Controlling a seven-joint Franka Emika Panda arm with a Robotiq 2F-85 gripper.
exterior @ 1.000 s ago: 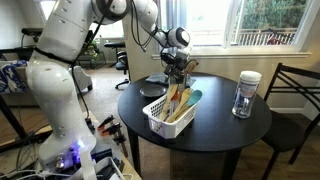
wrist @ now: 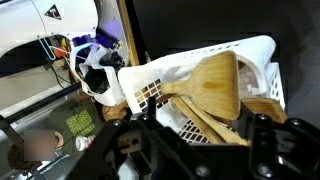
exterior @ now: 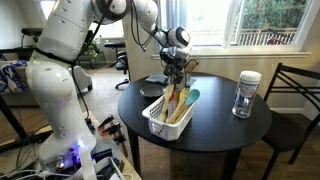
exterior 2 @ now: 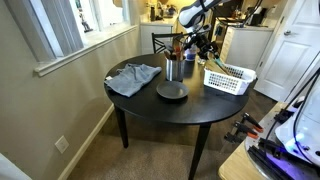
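Over the white basket (exterior: 170,128) my gripper points downward, its fingers apart on either side of a wooden utensil (wrist: 215,84) with a broad flat head. That utensil lies beneath and between the fingers in the wrist view; no firm contact with it shows. More wooden handles lie in the basket under it. A teal-headed utensil (exterior: 191,98) leans at the basket's right side. In exterior view 2 the gripper is small and partly lost against the background, by the basket (exterior 2: 228,80).
A dark plate (exterior 2: 172,91), a grey cloth (exterior 2: 133,78) and a metal holder with utensils (exterior 2: 175,68) share the black table (exterior: 225,125). To the basket's right stands a white canister (exterior: 246,95). Bare tabletop lies between canister and basket.
The arm has kept its height over the basket. Basket and utensils have shifted and turned slightly.
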